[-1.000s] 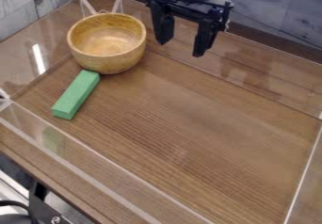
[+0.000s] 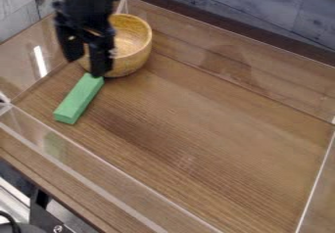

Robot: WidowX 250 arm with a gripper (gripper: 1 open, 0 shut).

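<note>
My dark gripper [image 2: 81, 43] hangs at the upper left, over the left part of a tan round bowl [image 2: 131, 46]. It points down, its fingers apart. A green rectangular block [image 2: 78, 98] lies on the wooden table just below the gripper, lower left of the bowl. The arm hides part of the bowl.
The wooden table [image 2: 222, 129] is clear across the middle and right. The left edge and corner of the table show at the lower left, with dark floor beyond.
My gripper has moved from the upper right, across the bowl, to the left side above the green block. The bowl and block look unmoved.
</note>
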